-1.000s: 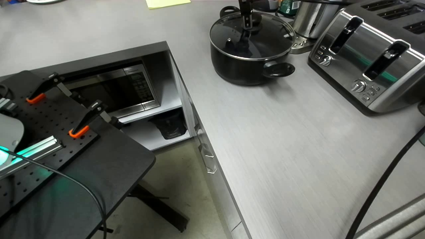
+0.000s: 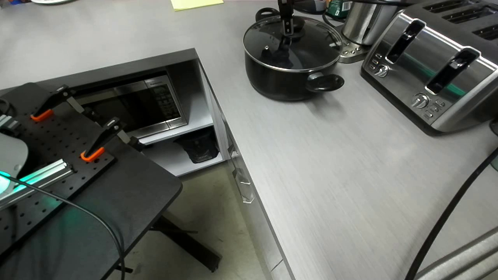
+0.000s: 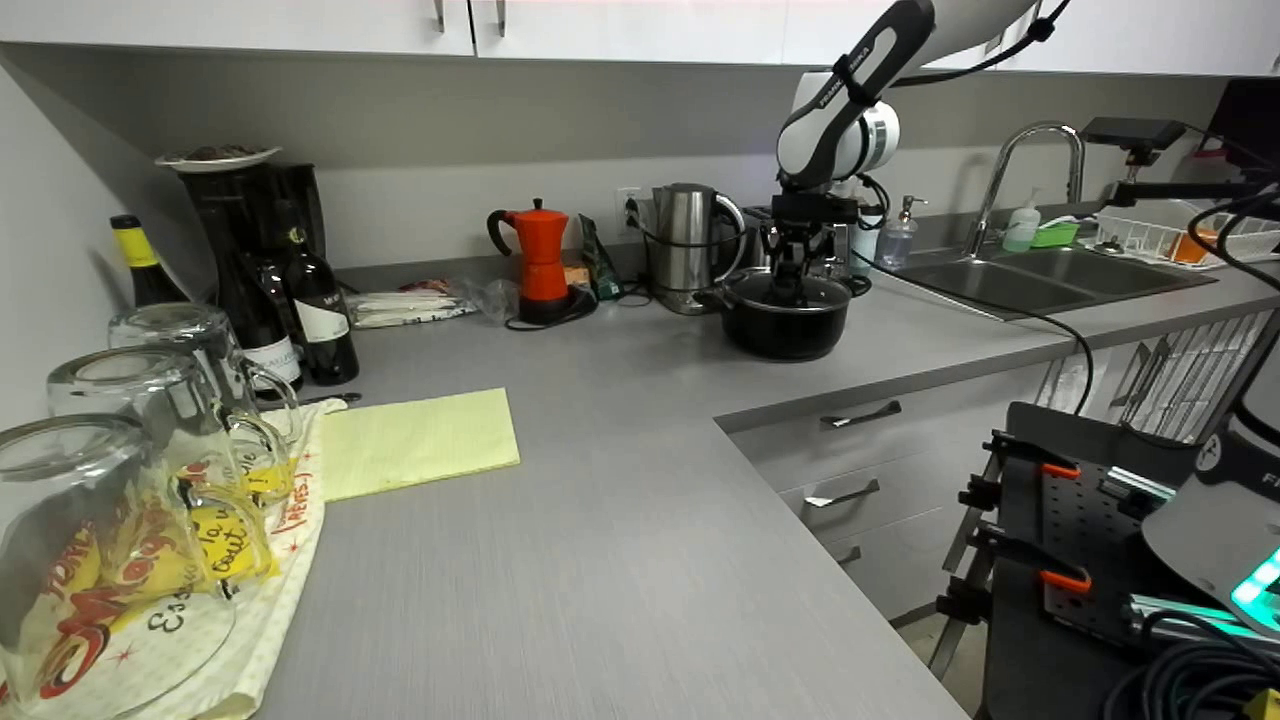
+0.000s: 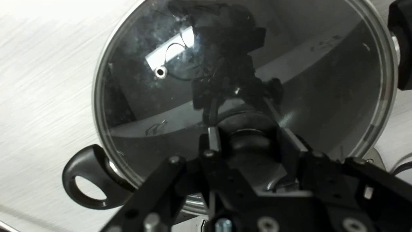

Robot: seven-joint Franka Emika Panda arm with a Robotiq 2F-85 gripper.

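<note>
A black two-handled pot (image 2: 287,84) stands on the grey counter, its glass lid (image 2: 263,42) resting on the rim. From above, the wrist view shows most of the lid (image 4: 309,85) and one loop handle (image 4: 79,166) of the pot. My gripper is shut on the lid's round black knob (image 4: 251,143), one finger at each side of it. In the second exterior view the arm reaches down and the gripper (image 3: 788,286) meets the pot (image 3: 786,334) from above. The first exterior view cuts off all but the lower end of the gripper (image 2: 287,32).
Close behind the pot stands a steel kettle (image 3: 692,246); a toaster (image 2: 429,70) is to its right in the first exterior view. A red moka pot (image 3: 540,258), a yellow pad (image 3: 414,444) and glass mugs (image 3: 108,504) lie farther along. Open counter (image 2: 355,186) stretches before the toaster.
In the first exterior view, the pot, its lid and my gripper have shifted together slightly to the left and a touch towards the camera. The other things stand where they were.
</note>
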